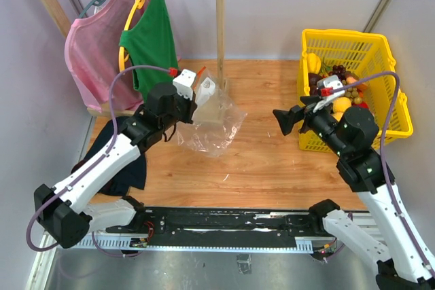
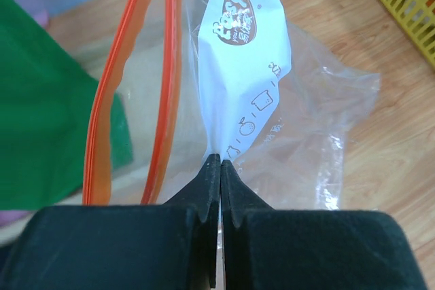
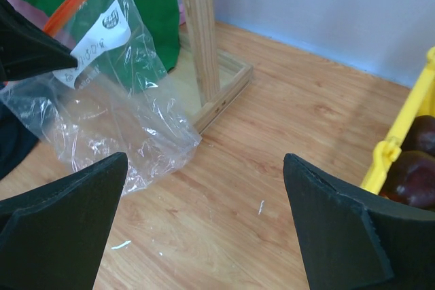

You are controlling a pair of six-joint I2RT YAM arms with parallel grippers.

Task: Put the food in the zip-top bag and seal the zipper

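My left gripper is shut on the clear zip top bag [image 2: 314,123], pinching it at its white printed label [image 2: 238,52]. Two orange zipper strips [image 2: 166,100] run along the bag's mouth, with a gap between them in the left wrist view. The bag [image 3: 129,127] hangs off the table and looks empty. My right gripper stands wide open, nothing between its fingers, in the air left of the yellow basket [image 1: 402,117]. Fruit and vegetables fill that basket, among them a dark eggplant [image 3: 413,178]; the right arm hides part of them from above.
A wooden rack [image 1: 220,25] with a pink top [image 1: 95,52] and a green top [image 1: 151,52] stands behind the left arm. Dark cloth [image 1: 129,174] lies at the table's left. The middle of the wooden table [image 1: 265,174] is clear.
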